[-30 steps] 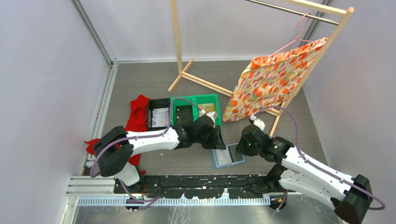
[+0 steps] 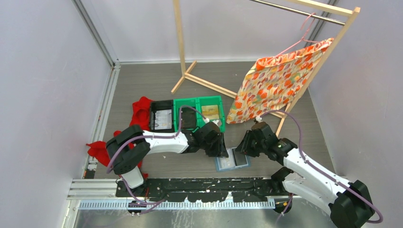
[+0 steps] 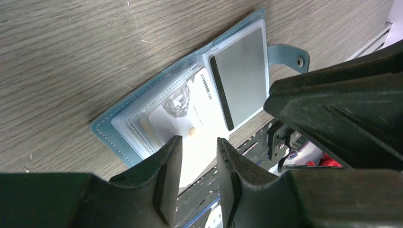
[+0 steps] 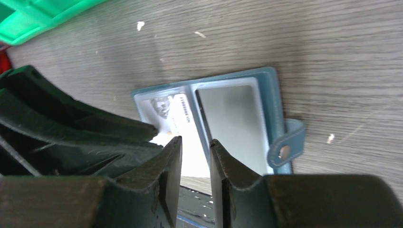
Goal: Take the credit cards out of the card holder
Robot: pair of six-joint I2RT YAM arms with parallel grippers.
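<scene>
The blue card holder lies spread open on the floor. A white card with a silver emblem and printed number sits in one clear sleeve. A grey panel with a dark edge strip fills the other side. My left gripper hovers over the white card's side, its fingers apart and the card visible through the gap. My right gripper is near the grey side, also open, with white card surface showing beyond its gap. Whether either fingertip touches the holder, I cannot tell.
Behind the grippers stands a green organizer with a black bin, holding cards. Red cloth lies to the left. A wooden rack holds a patterned orange cloth at back right.
The left arm has shifted slightly right and toward the front, its gripper lower over the holder. My right gripper has moved a little toward the left.
</scene>
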